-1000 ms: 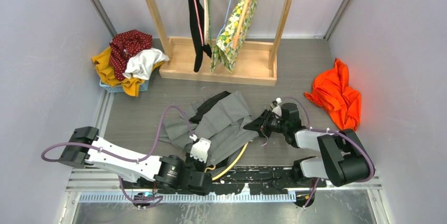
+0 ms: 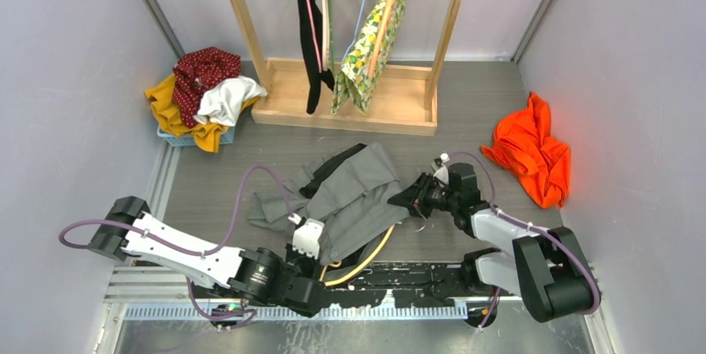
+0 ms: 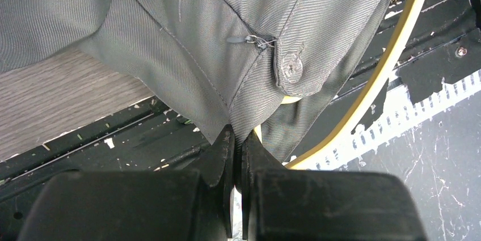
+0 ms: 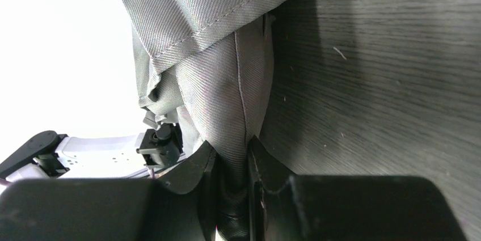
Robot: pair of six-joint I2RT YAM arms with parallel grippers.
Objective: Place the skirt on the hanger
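Observation:
The grey skirt lies crumpled on the table, with a yellow hanger partly tucked under its near edge. In the left wrist view, my left gripper is shut on a pinched fold of the skirt, just below a button and a small zip pull. The hanger's yellow bar curves past on the right there, and part of it is hidden behind the cloth. Over on the skirt's right side, my right gripper is shut on a bunched piece of it, which the right wrist view also shows between the fingers.
Behind the skirt stands a wooden rack with a black garment and a patterned cloth hanging. A full laundry basket is at the back left, an orange cloth at the right.
My left arm has shifted slightly to the left, and the skirt's left part has moved a little with it. The right gripper has edged slightly right, its forearm lower in view.

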